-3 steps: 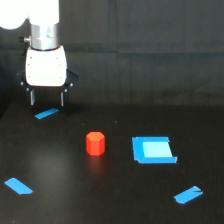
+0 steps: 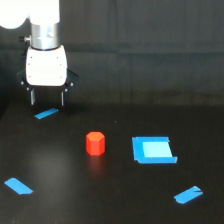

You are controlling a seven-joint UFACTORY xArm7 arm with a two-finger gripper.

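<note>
A small red block [image 2: 95, 143] with a six-sided outline stands near the middle of the black table. To its right, a pale square [image 2: 156, 149] lies framed by blue tape [image 2: 138, 150]. My gripper [image 2: 47, 97] hangs at the back left, well away from the block, above a strip of blue tape. Its two thin fingers point down and stand wide apart, with nothing seen between them.
Single blue tape strips mark the table at the back left [image 2: 46, 113], front left [image 2: 18, 186] and front right [image 2: 188, 194]. A dark curtain [image 2: 140, 60] closes off the back. Bare table surrounds the block.
</note>
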